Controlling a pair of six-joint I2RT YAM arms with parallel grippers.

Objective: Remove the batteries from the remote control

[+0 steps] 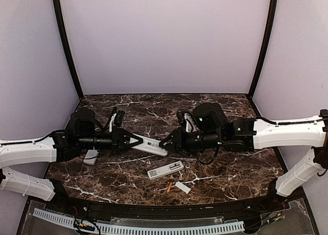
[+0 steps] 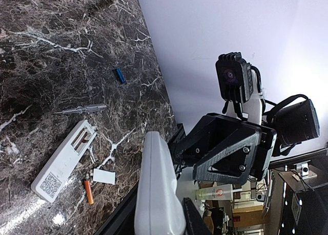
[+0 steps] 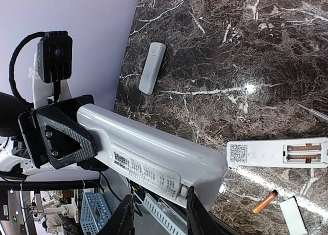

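A white remote control [image 1: 148, 145] is held in the air by its left end, with my left gripper [image 1: 135, 141] shut on it. In the right wrist view the remote [image 3: 154, 143] shows a recessed panel [image 3: 145, 168] with a printed code and a small catch at its near end. My right gripper is partly open at that end, its finger [image 3: 192, 209] close to the catch; whether it touches cannot be told. The batteries inside the held remote are hidden. My left gripper's fingers are mostly covered by the remote in the left wrist view.
Below lies a second white remote [image 3: 261, 153] with an uncovered slot holding brown strips. Around it are an orange battery [image 3: 264, 201], a white cover [image 3: 293, 216], a screwdriver [image 2: 84, 109] and a blue battery [image 2: 120, 75]. Another white object [image 3: 152, 68] lies apart.
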